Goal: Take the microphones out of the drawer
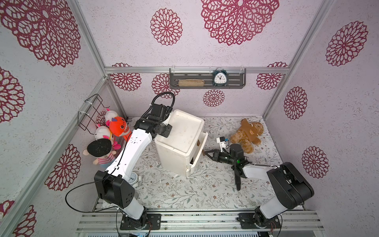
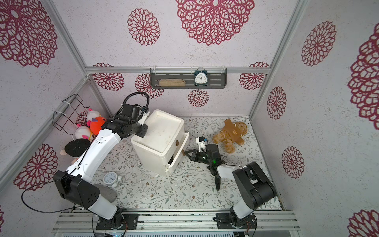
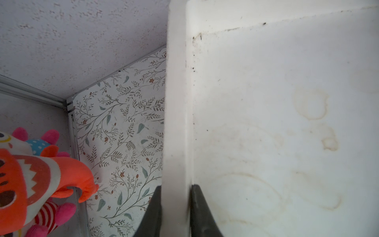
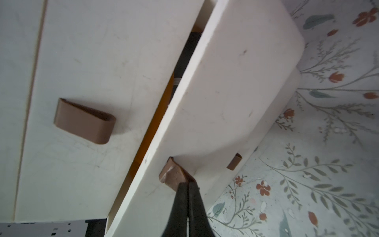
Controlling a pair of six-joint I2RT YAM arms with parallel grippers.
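Observation:
The white cabinet [image 1: 184,132] has its middle drawer [image 4: 236,86] pulled part way out. Its brown pull tab [image 4: 170,174] is pinched in my right gripper, which is shut on it. Through the narrow gap behind the drawer front, a black object [image 4: 187,53] with a grey band shows inside; it may be the microphone, but most of it is hidden. My left gripper is shut on the cabinet's top rim [image 3: 176,118], one finger each side.
Other brown tabs mark the upper drawer [image 4: 84,121] and lower drawer [image 4: 234,161]. A teddy bear [image 1: 248,135] lies at the back right, soft toys [image 1: 112,132] at the left. Clear tabletop [image 1: 209,189] extends in front of the cabinet.

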